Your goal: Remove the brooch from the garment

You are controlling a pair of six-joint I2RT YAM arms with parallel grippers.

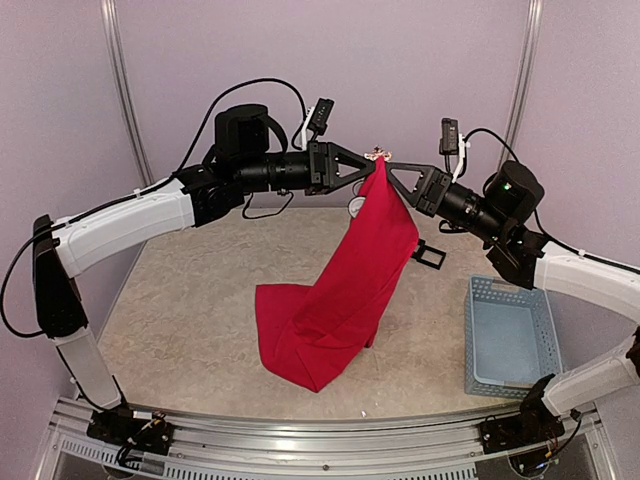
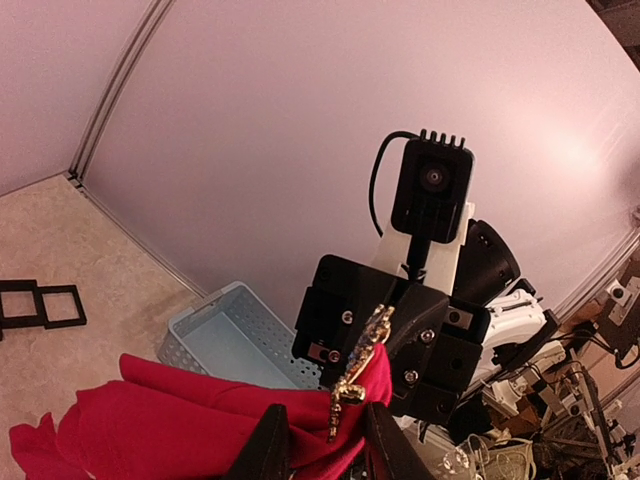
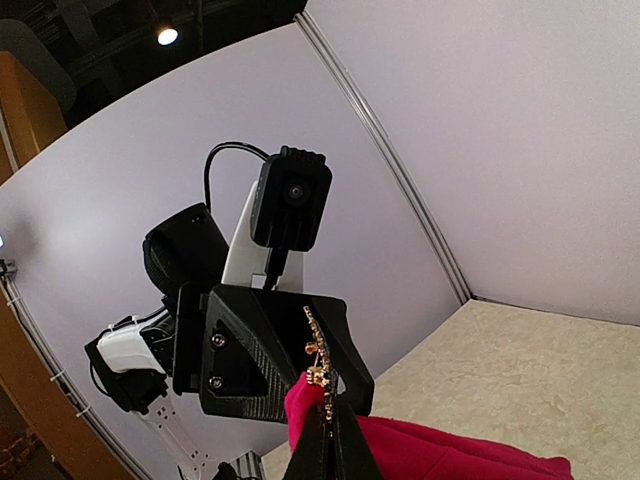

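A red garment hangs up from the table, raised at its top between both grippers. A gold brooch with small stones sits at that top edge, standing upright in both wrist views. My right gripper is shut at the garment's top, just beside the brooch, its fingers pinching there in the right wrist view. My left gripper reaches the same top from the left, its fingertips either side of the fold below the brooch in the left wrist view, part open.
A light blue plastic basket stands at the right of the table. Black square frames lie toward the back right, partly behind the garment. The left and front of the table are mostly clear.
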